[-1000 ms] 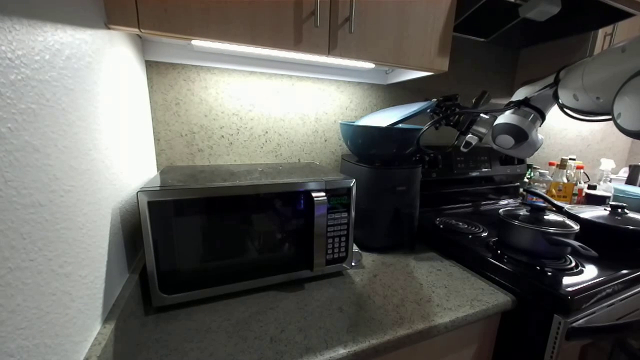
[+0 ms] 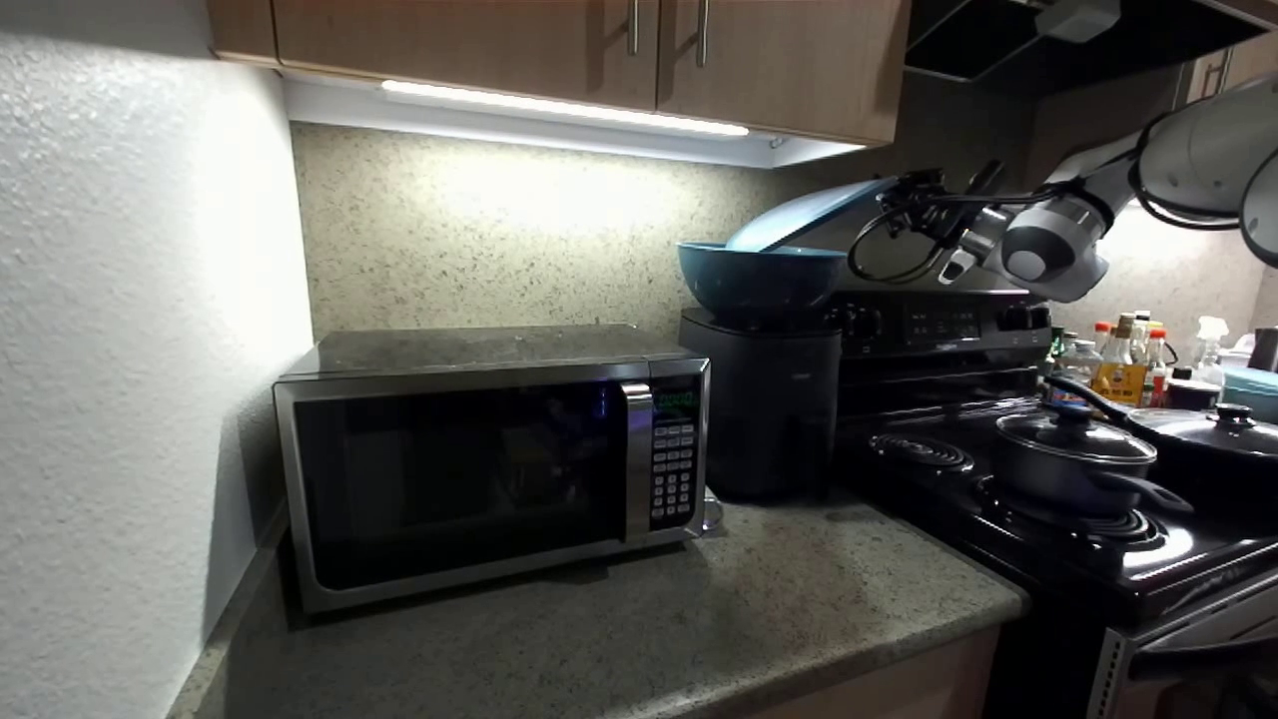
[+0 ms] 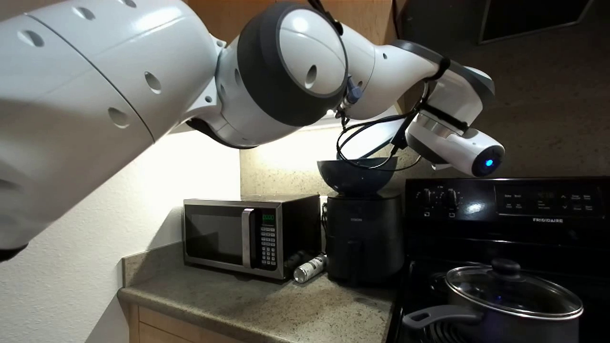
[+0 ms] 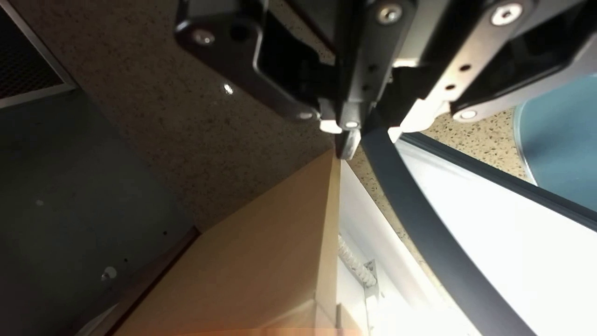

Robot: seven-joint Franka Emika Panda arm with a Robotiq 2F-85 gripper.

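A pale blue lid-like piece slants upward out of a blue bowl, its right edge raised. My gripper is shut on that raised edge. From the wrist, the dark rim of the piece runs up between the fingertips of my gripper, and its white face fills the lower right. Part of the bowl shows at the right there. In the second exterior view the arm's wrist and cables hide my fingers, while the bowl stands on the black appliance.
The wooden cabinet hangs close above, its lower corner near my fingers in the wrist view. A microwave stands to the left. Pots with glass lids, one a grey pot, occupy the stove. The front counter is clear but for a silvery cylinder lying between the microwave and the black appliance.
My gripper has moved up and slightly right. The blue piece's held edge has risen with it, so it tilts more steeply; the bowl has stayed in place.
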